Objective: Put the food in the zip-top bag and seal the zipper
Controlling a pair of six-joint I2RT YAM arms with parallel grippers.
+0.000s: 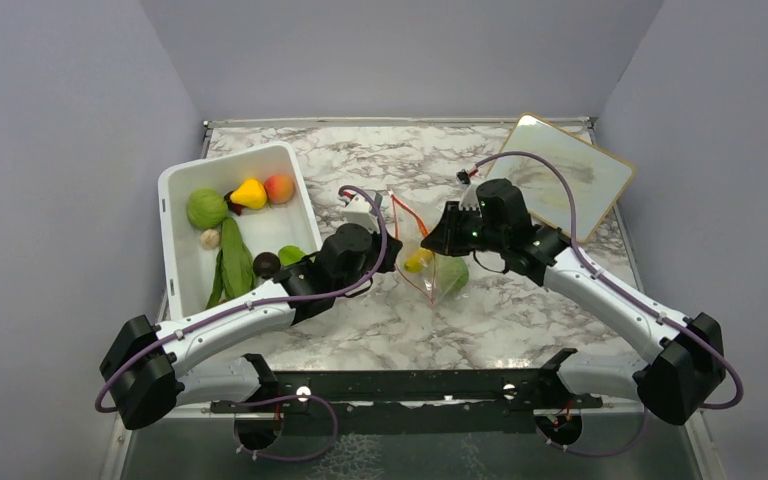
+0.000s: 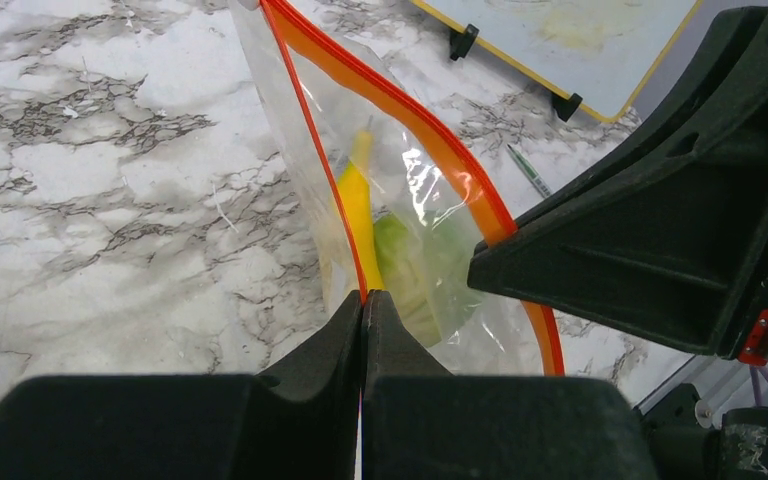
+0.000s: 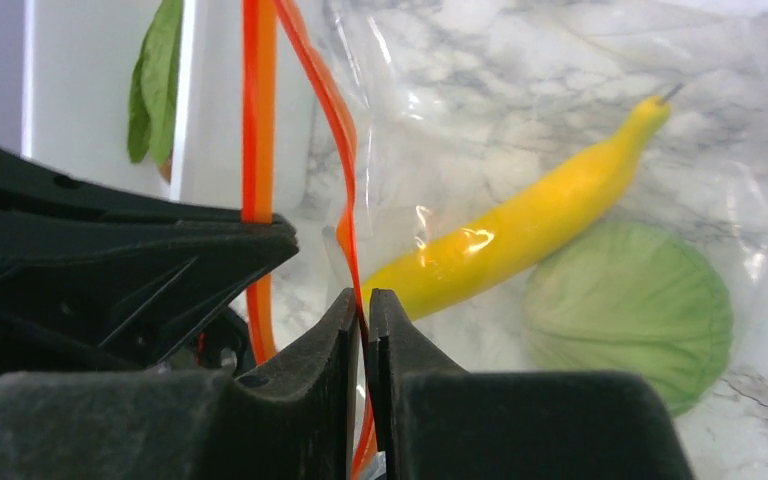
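Observation:
A clear zip bag [image 1: 410,280] with orange-red zipper edges stands between the grippers, holding a yellow banana [image 1: 417,258] [image 3: 510,240] and green cabbage [image 1: 452,273] [image 3: 628,320]. My left gripper is shut at one red zipper strip, which runs down to its fingertips. My right gripper [image 1: 430,243] is at the other zipper edge. In the right wrist view its fingertips [image 3: 389,305] appear close together with the orange strip running between them; whether they are shut on it is unclear.
A white tray [image 1: 180,230] of vegetables and fruit stands at the left. A board with yellow edging [image 1: 555,165] lies at the back right, with a pen [image 2: 528,168] near it. Bare marble table lies behind and in front of the bag.

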